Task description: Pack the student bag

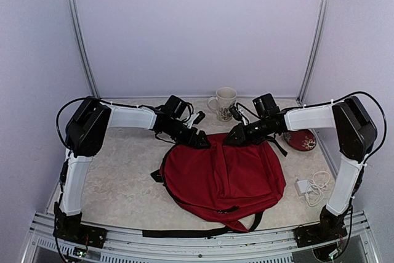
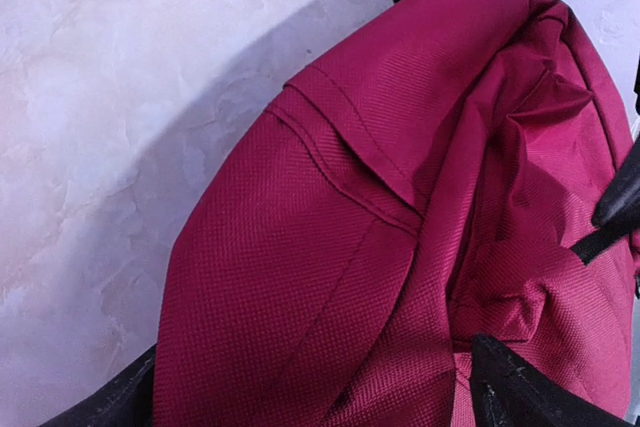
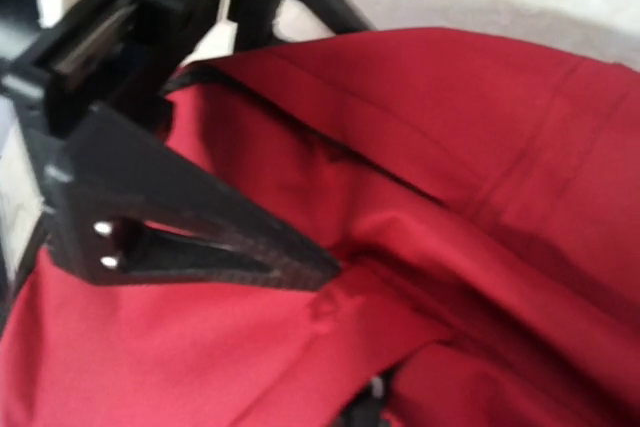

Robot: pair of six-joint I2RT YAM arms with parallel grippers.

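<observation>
The red bag point(image 1: 215, 177) lies flat on the table, its top edge toward the back. Over the left part of that edge is my left gripper point(image 1: 202, 141); in the left wrist view its fingers point(image 2: 515, 397) stand wide apart, with bunched red cloth point(image 2: 300, 277) between them. My right gripper point(image 1: 230, 140) reaches the same edge a little to the right. The right wrist view shows its fingers point(image 3: 190, 217) apart as well, one over the bag's front near a fold and the other beyond the edge. Bag contents are out of sight.
Behind the bag stands a patterned white mug point(image 1: 225, 104). A red floral round object point(image 1: 300, 140) sits at the back right, partly behind the right arm. A white charger with cable point(image 1: 315, 188) lies right of the bag. Table space at left is clear.
</observation>
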